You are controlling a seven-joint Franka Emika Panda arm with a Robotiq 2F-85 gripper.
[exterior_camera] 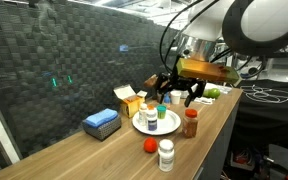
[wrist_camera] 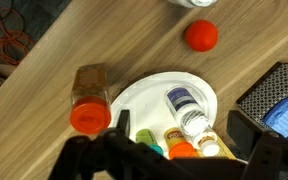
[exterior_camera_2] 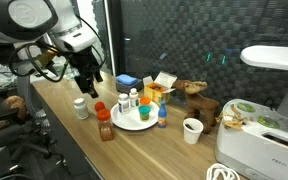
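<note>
My gripper (exterior_camera: 178,97) hangs open above the table, nothing between its fingers. Below it lies a white plate (wrist_camera: 135,101) bearing a white bottle with a dark label (wrist_camera: 185,105), an orange-topped bottle (wrist_camera: 177,140) and a green-topped one (wrist_camera: 146,137). To the plate's side, apart from it, stands a brown jar with an orange-red lid (exterior_camera: 190,124). A red ball-like thing (exterior_camera: 150,146) rests near a white bottle (exterior_camera: 166,155) at the front. In the wrist view, the dark fingers cover the plate's lower part.
At the back are a blue-topped dark box (exterior_camera: 102,123), an open yellow carton (exterior_camera_2: 162,83), a brown toy animal (exterior_camera_2: 197,103), a blue bottle (exterior_camera_2: 162,113) and a white cup (exterior_camera_2: 192,130). A white toaster-like appliance (exterior_camera_2: 259,140) borders the right side. Bare wood shows at the front left.
</note>
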